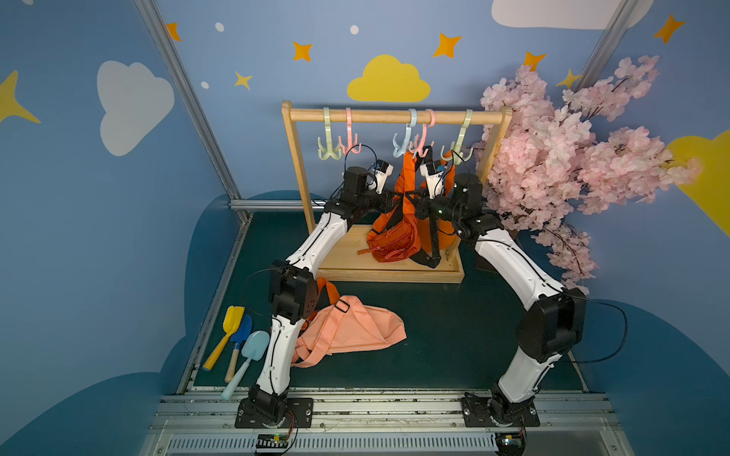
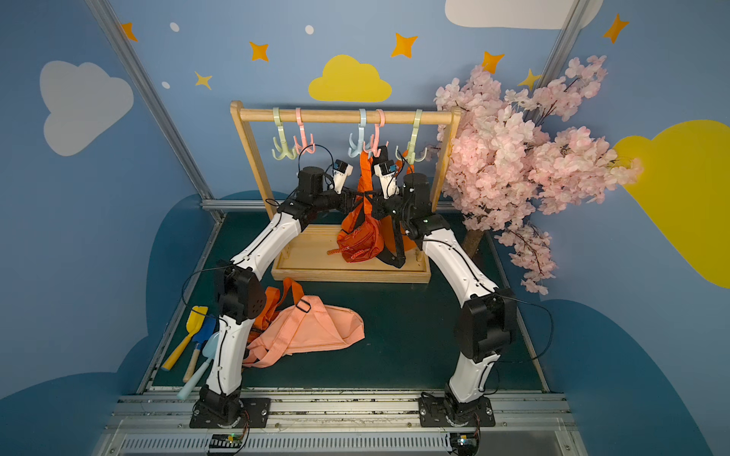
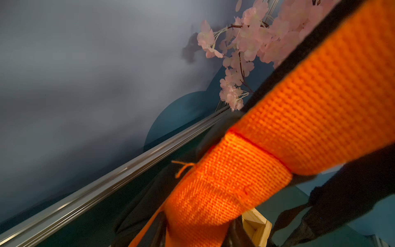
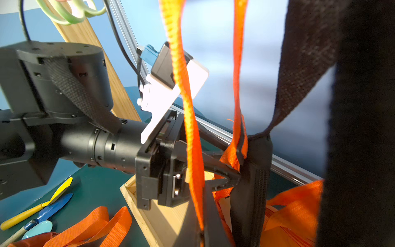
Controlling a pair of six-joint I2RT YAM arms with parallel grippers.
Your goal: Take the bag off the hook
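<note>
An orange bag [image 1: 393, 241] with orange and black straps hangs by its straps from the hooks on the wooden rack; its lower part is at the rack's tray. My left gripper [image 1: 397, 199] is at the strap's left side. In the left wrist view a wide orange strap [image 3: 230, 181] runs between its fingers, which stand part open. My right gripper is shut on a thin-edged orange strap [image 4: 189, 135] in the right wrist view. The pink hook [image 1: 423, 136] and blue hook [image 1: 405, 136] are just above; the strap's exact hold on them is unclear.
A pink bag [image 1: 357, 326] and another orange strap lie on the green table in front. Several shovels [image 1: 235, 334] rest at left. A flowering branch [image 1: 547, 152] crowds the rack's right post. The table's right front is clear.
</note>
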